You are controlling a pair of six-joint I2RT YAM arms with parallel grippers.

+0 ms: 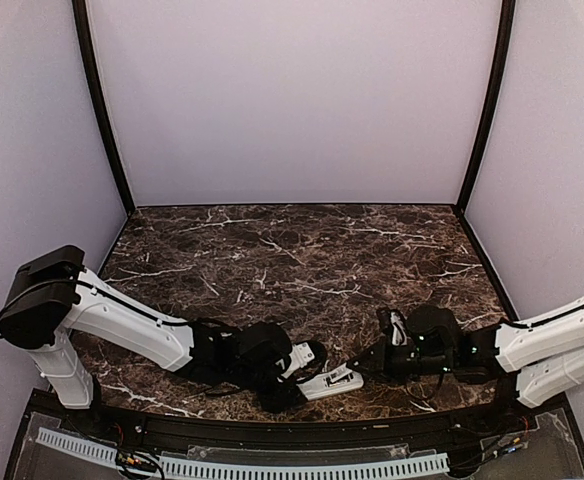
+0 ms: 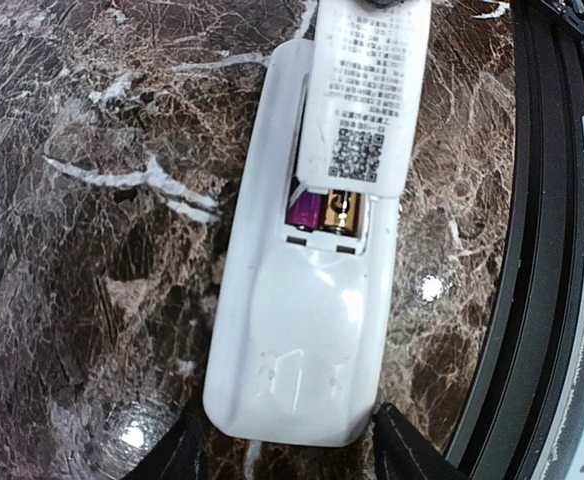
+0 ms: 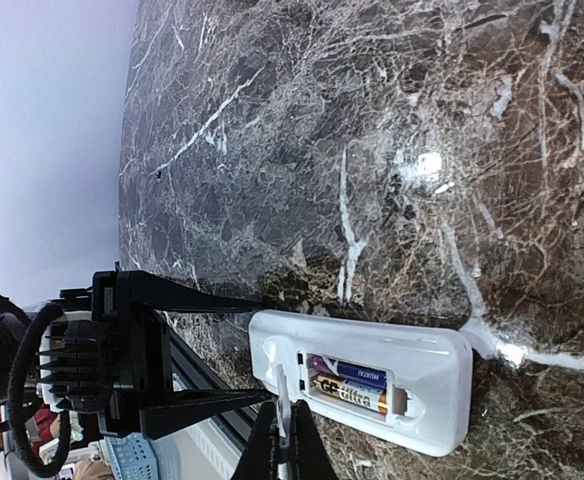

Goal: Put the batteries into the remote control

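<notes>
A white remote control [image 1: 334,385] lies back-up near the table's front edge. Two batteries, one purple-blue [image 3: 357,373] and one gold-and-black [image 3: 347,391], lie side by side in its compartment. The white battery cover [image 2: 364,100], printed with text and a code square, hangs tilted above the compartment, hiding much of it in the left wrist view. My right gripper is shut on this cover, which appears edge-on in the right wrist view. My left gripper has its parted fingers at either side of the remote's plain end; whether they press on it cannot be told.
Along the front runs a dark table edge [image 1: 272,428] with a white slotted strip [image 1: 302,467] beyond it, close to the remote. Behind the arms, the marble tabletop [image 1: 302,250] is clear.
</notes>
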